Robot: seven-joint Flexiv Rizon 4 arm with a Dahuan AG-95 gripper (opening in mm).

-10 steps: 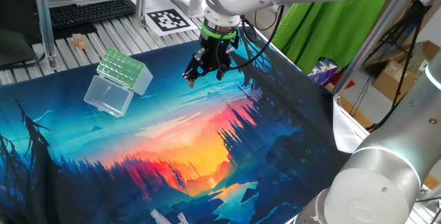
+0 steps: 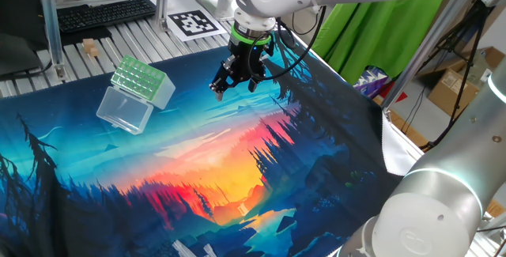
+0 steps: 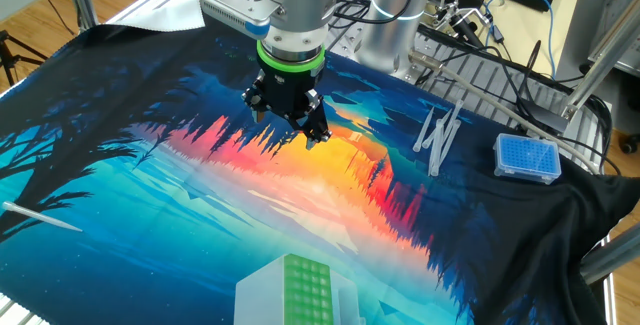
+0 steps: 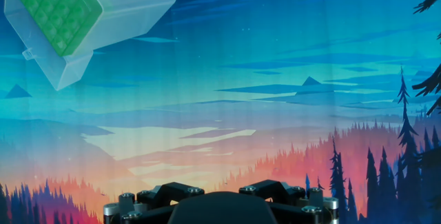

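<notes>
My gripper (image 2: 236,91) hangs above the printed cloth, its black fingers spread and nothing between them. Both fingers show along the bottom edge of the wrist view, well apart. A clear box with a green dimpled top (image 2: 143,78) stands on the cloth, to the gripper's left in exterior view 1. Its transparent lid (image 2: 125,111) is swung out beside it. Part of that green box (image 4: 58,10) fills the upper left of the wrist view, away from the fingers. In exterior view 2 a blue-topped clear box (image 3: 527,157) sits at the right.
Several clear thin tubes (image 3: 438,143) lie in a cluster near the blue box, and a single tube (image 3: 42,216) rests at the far left. A keyboard (image 2: 107,14) and a marker sheet (image 2: 195,24) lie behind the cloth. Its middle is bare.
</notes>
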